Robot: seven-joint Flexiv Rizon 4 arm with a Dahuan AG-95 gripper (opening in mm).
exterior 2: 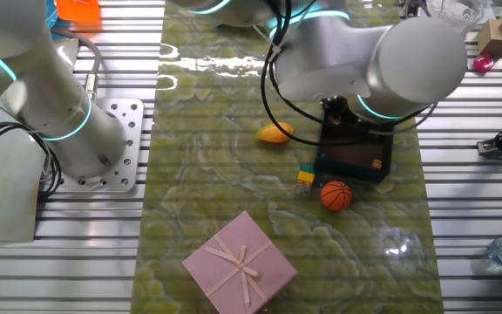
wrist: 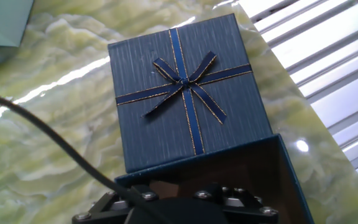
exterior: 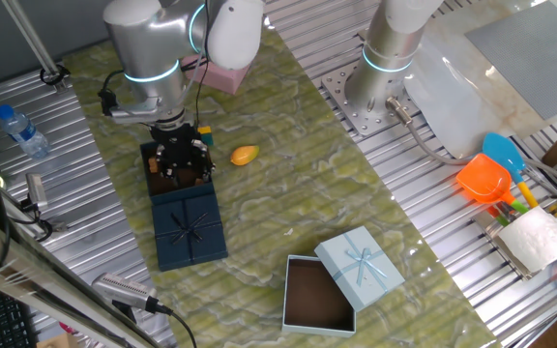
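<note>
Over the dark blue open box [exterior: 150,184] hangs my gripper [exterior: 187,175], its two black fingers spread apart and nothing visible held between them. Its fingertips are out of sight in the wrist view, where only the knuckles show at the bottom edge. The box's navy lid [exterior: 190,232], tied with a ribbon bow, lies against the near side of the box. Inside the box, a small orange-brown block [exterior 2: 376,163] rests near a corner. Beside the box lie a yellow-orange mango [exterior: 245,155], a basketball-patterned ball [exterior 2: 335,196] and a small yellow-green block [exterior 2: 306,174].
A pale blue box [exterior: 319,296] stands open, its lid [exterior: 361,268] leaning over one edge. The pink box [exterior 2: 240,263] is closed. My arm's base [exterior: 366,97] and an orange scoop [exterior: 484,180] stand off the mat. The mat's middle is free.
</note>
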